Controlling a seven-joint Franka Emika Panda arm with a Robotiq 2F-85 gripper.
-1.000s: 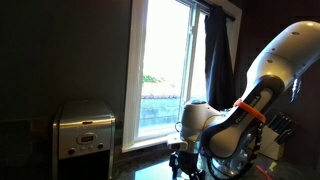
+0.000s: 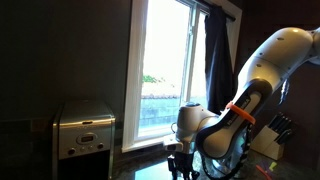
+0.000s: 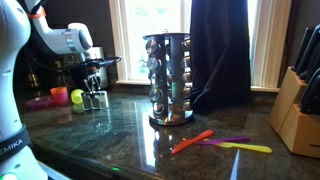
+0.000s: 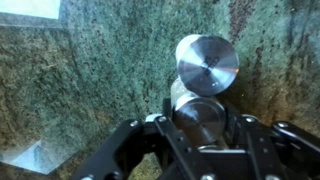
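Note:
In the wrist view, my gripper is shut on a small jar with a shiny metal lid, its fingers on either side of it. A second metal-lidded jar stands right against it, just beyond the fingertips. In exterior view 2, the gripper points down low over the left part of the counter, among small shiny jars. From exterior view 1, the fingers are dark and hard to make out at the bottom.
A rotating spice rack holding several jars stands mid-counter. Red, purple and yellow utensils lie to its right, near a knife block. A round yellow-green object and a pink and orange cup sit close to the gripper. The front counter is clear to the left of the utensils.
The arm has shifted slightly to the left in exterior view 1, with the gripper staying low near the counter. Nothing else has visibly moved.

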